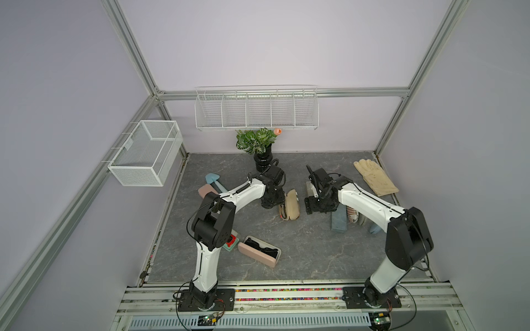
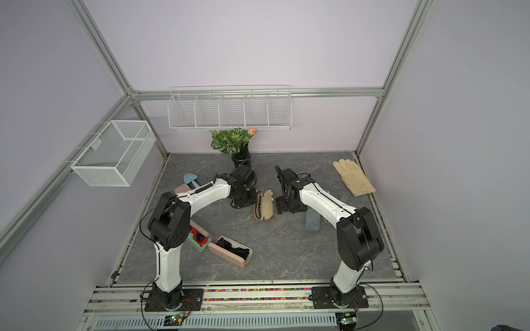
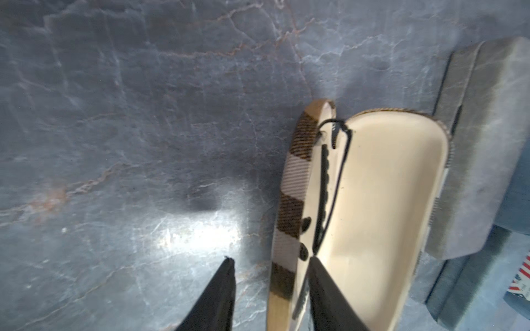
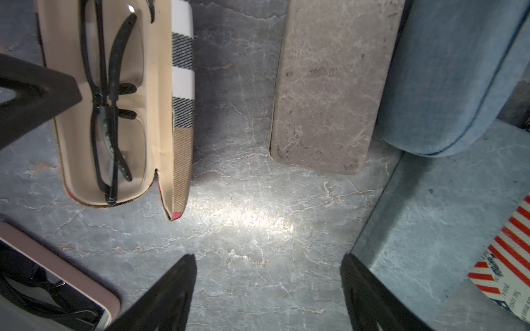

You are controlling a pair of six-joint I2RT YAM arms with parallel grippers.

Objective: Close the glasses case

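Observation:
The beige glasses case [image 1: 292, 204] [image 2: 267, 204] [image 4: 165, 82] with a plaid edge stands open at mid-table, black-framed glasses [image 4: 113, 110] inside. My left gripper [image 1: 271, 199] is just left of and above it, fingers apart; in the left wrist view the case's plaid side [image 3: 292, 187] lies at those fingers, with no grip visible. My right gripper [image 1: 315, 205] is to the right of the case, fingers apart with bare tabletop between them in the right wrist view.
Grey and blue cases [image 4: 325, 82] lie right of the beige one. An open pink case [image 1: 256, 255] and a red-and-green one sit at front left. A plant [image 1: 259, 140] stands behind, a glove [image 1: 375, 176] at back right. The front-middle table is mostly clear.

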